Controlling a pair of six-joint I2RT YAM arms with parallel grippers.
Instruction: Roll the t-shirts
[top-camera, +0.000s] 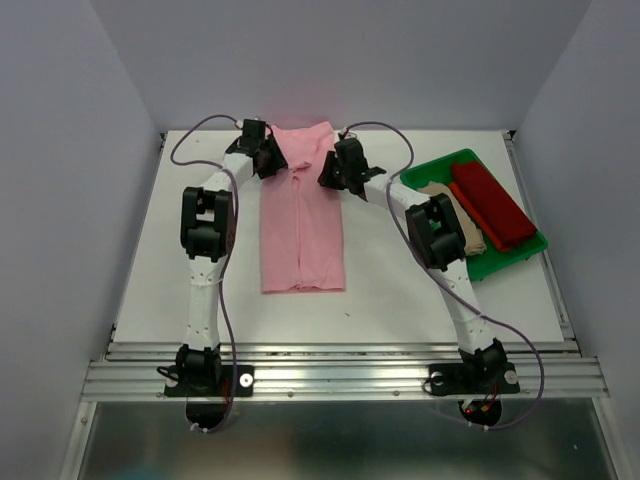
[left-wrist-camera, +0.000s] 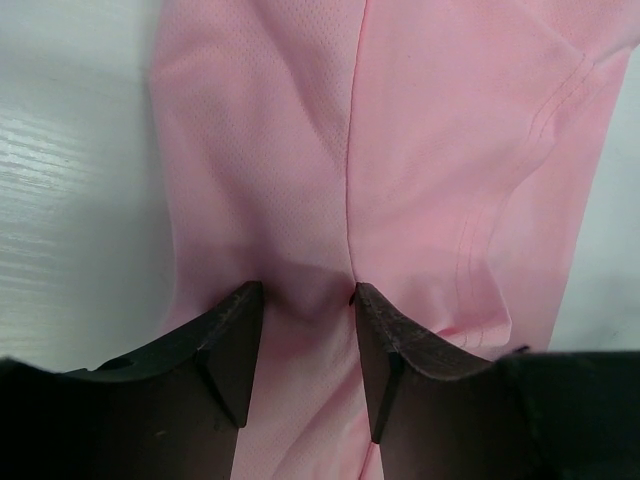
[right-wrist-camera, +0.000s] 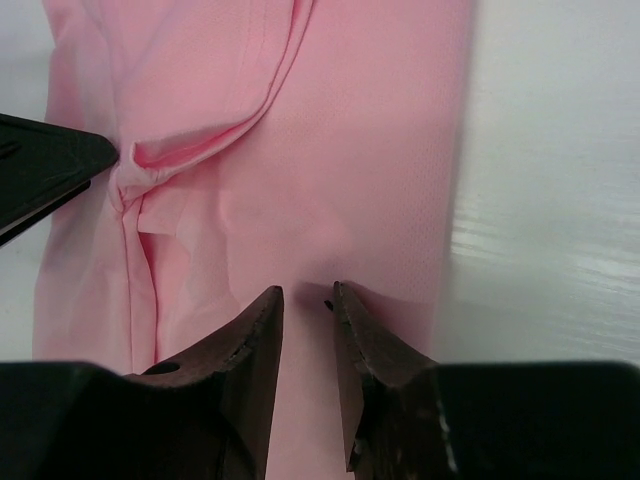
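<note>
Folded into a long strip, the pink t-shirt (top-camera: 310, 235) lies on the white table, its upper end towards the back wall. A lengthwise seam runs down its middle. At the left edge of its upper part is my left gripper (top-camera: 281, 172); in the left wrist view its fingers (left-wrist-camera: 238, 325) stand apart over the pink cloth, none clearly pinched. My right gripper (top-camera: 325, 182) is at the opposite edge. The right wrist view shows a narrower gap between its fingers, with cloth below; contact with the cloth is hard to judge.
On the right, a green basket (top-camera: 533, 247) holds rolled or folded cloths: a beige one (top-camera: 462, 222) and a dark red one (top-camera: 493, 203). The table (top-camera: 385, 300) is bare in front of the shirt and along its left side.
</note>
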